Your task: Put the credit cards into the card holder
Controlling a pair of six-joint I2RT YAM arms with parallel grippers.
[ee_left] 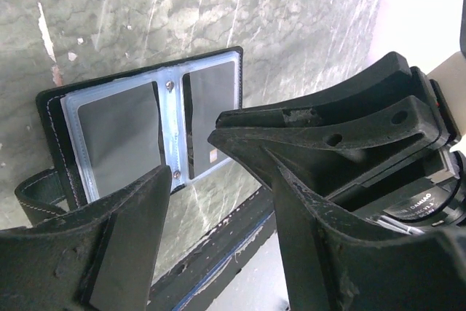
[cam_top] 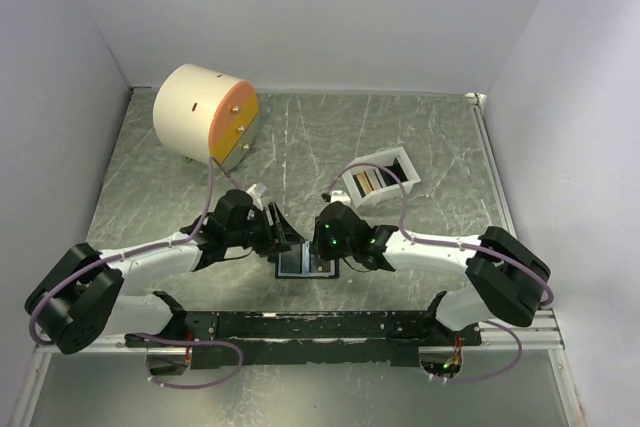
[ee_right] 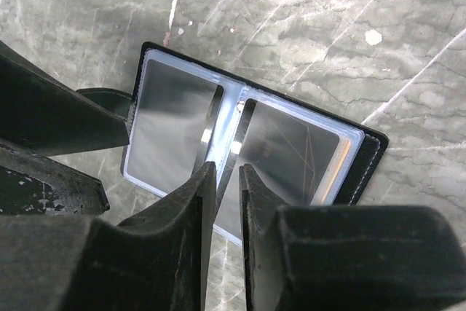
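The black card holder [cam_top: 306,269] lies spread flat on the table, front centre. In the left wrist view its two clear pockets [ee_left: 120,132] face up with a seam between them. A thin tan strip [ee_right: 333,169] shows under the plastic at one pocket's outer edge in the right wrist view. My left gripper is open over the holder, nothing between its fingers. My right gripper has its fingertips a little apart above the middle seam, with no card between them. Both grippers partly hide the holder from above.
A white box [cam_top: 352,185] with tan and black contents stands at the back right. The cream drum-shaped cabinet [cam_top: 190,112] with an orange and yellow front is at the back left. The two grippers are close together; the table between box and cabinet is clear.
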